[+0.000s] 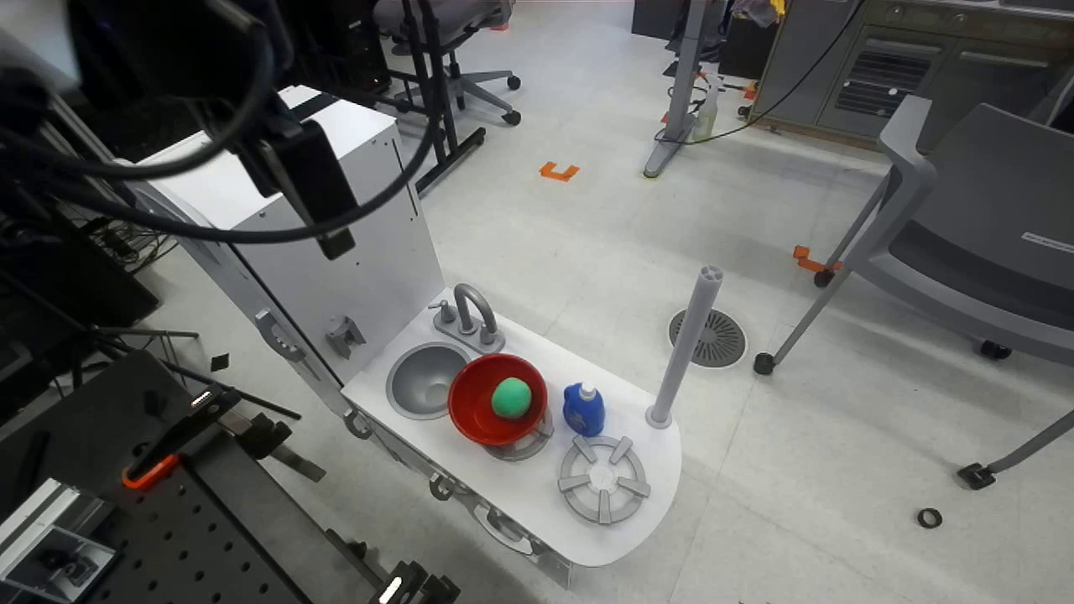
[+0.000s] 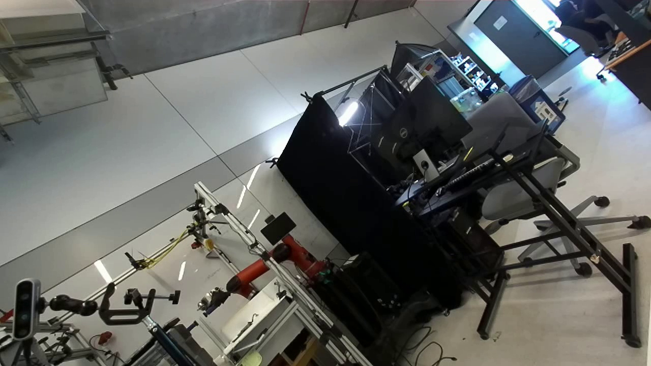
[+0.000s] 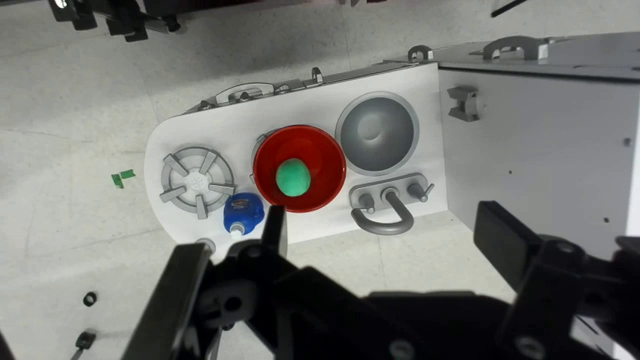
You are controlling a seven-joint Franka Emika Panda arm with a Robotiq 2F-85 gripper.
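A red bowl point(image 3: 328, 150) holds a green ball point(image 3: 293, 177). In exterior view 1 the same bowl point(image 1: 468, 404) rests between the sink and the front burner, partly over another burner, with the ball point(image 1: 511, 398) inside. Beside it stands a blue bottle point(image 1: 584, 409) with a white cap, also seen as a blue bottle point(image 3: 244, 210) in the wrist view. My gripper is open, its black fingers wide apart and nothing between them. It hangs high above the toy kitchen; the arm point(image 1: 161, 70) enters exterior view 1 at upper left.
A grey sink point(image 3: 378, 133) and curved faucet point(image 3: 384, 227) lie next to the bowl. A tall white cabinet point(image 1: 342, 242) bounds one end of the counter. A grey post point(image 1: 686, 342) rises near the other end, by the burner point(image 1: 604, 480). The exterior view 2 shows only the surrounding room.
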